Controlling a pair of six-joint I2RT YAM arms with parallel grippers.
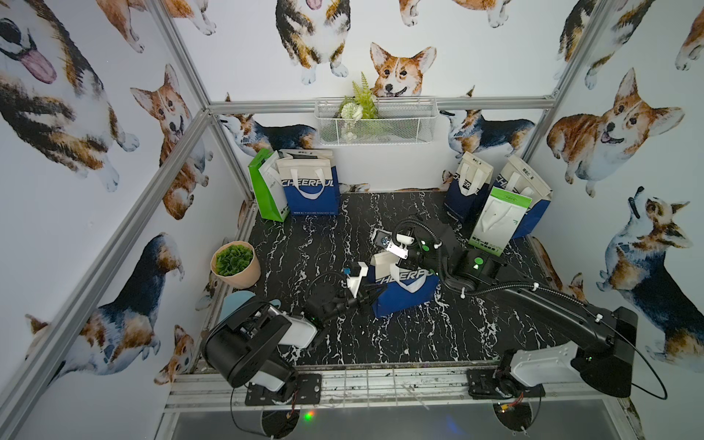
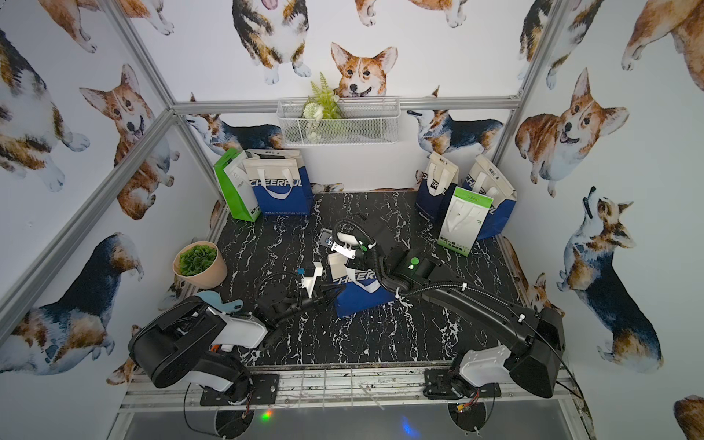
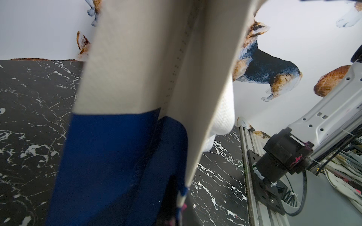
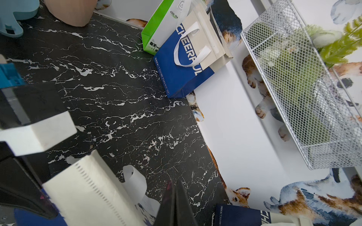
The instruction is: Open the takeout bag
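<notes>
A blue and cream takeout bag [image 1: 403, 292] stands mid-table, toward the front. My left gripper [image 1: 375, 289] is shut at the bag's left side; in the left wrist view the bag's side gusset [image 3: 124, 75] fills the middle, and the fingertips are mostly hidden. My right gripper is shut over the bag's top, with the cream top flap [image 4: 86, 188] and a white handle beside it in the right wrist view. Nothing clearly shows between its fingers.
More bags stand at the back left [image 1: 311, 198] and back right [image 1: 498, 220]. A potted plant [image 1: 234, 271] and a light-blue object sit at the left. A wire basket [image 1: 375, 130] hangs on the back wall. The back middle of the table is clear.
</notes>
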